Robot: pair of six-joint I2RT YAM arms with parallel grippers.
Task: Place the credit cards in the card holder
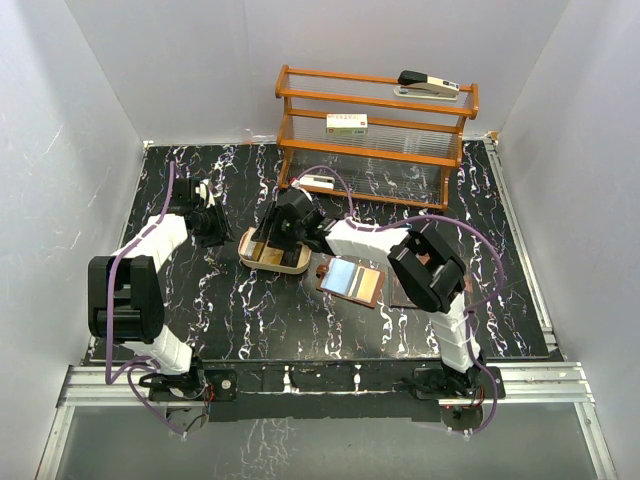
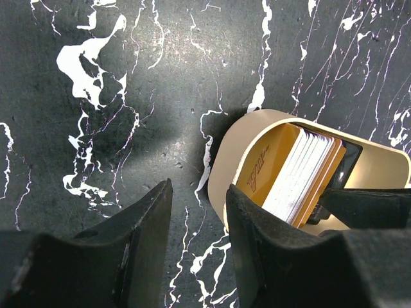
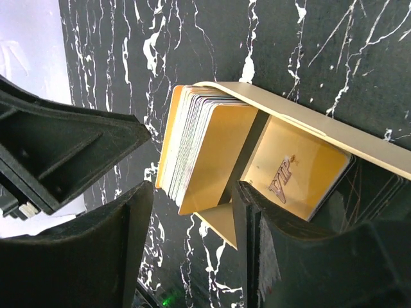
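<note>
A row of cards with white edges and orange faces leans at the left end of a beige oval box. In the right wrist view this bundle of cards rests near the box's rim, beyond my right gripper, which is open with nothing visibly gripped. Beside the box's left end stands my left gripper; its fingers are apart, with only marble table between them. One finger is close to the box wall. To the right lies a brown holder with blue and tan panels; whether this is the card holder, I cannot tell.
A wooden rack stands at the back, bearing a stapler and a small box. A white object lies on its lowest shelf. The front middle of the marble table is clear.
</note>
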